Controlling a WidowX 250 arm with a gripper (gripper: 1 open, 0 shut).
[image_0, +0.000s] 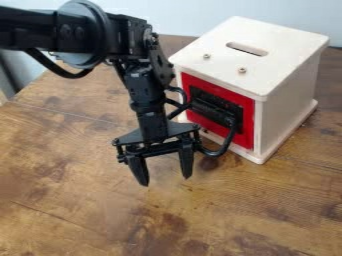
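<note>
My black gripper (163, 172) hangs from the arm in the middle of the view, fingers pointing down over the wooden table (94, 215). Its two fingers stand apart with nothing visible between them. Behind it to the right stands a pale wooden box (278, 110) with a slot on top and a red front panel (237, 88) carrying a black part. A black loop handle sticks out from that panel, partly behind the gripper.
The tabletop is bare at the front and left of the gripper. A pale wall lies beyond the table's back edge at the upper left. The box takes up the back right.
</note>
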